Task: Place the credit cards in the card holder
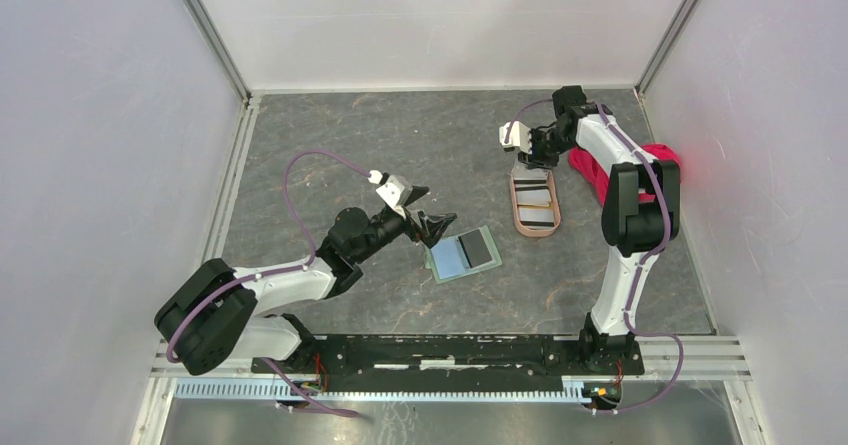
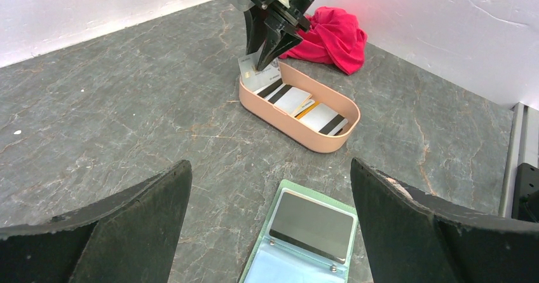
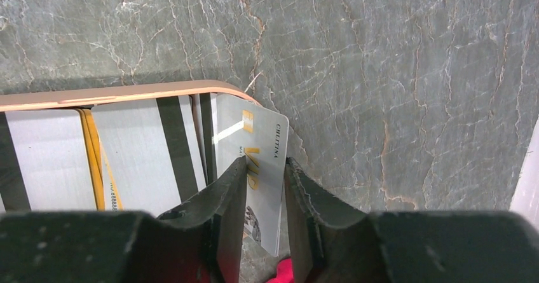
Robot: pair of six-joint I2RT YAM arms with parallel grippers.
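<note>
A grey-white card (image 3: 260, 130) with gold print is tilted up at the far end of the pink-rimmed tray (image 2: 286, 123). My right gripper straddles this card, its fingers partly apart with a gap between them; whether both touch it cannot be told. More cards (image 3: 143, 152) lie overlapping in the tray. The green card holder (image 1: 465, 254) lies open on the table, with a light blue side and a dark grey side. My left gripper is open and empty, with the holder between and beyond its fingers in the left wrist view.
Crumpled red cloth (image 2: 337, 38) lies to the right of the tray, close to the right arm. Dark marbled table (image 1: 400, 135) is bare to the left and behind the holder. White walls bound the sides and back.
</note>
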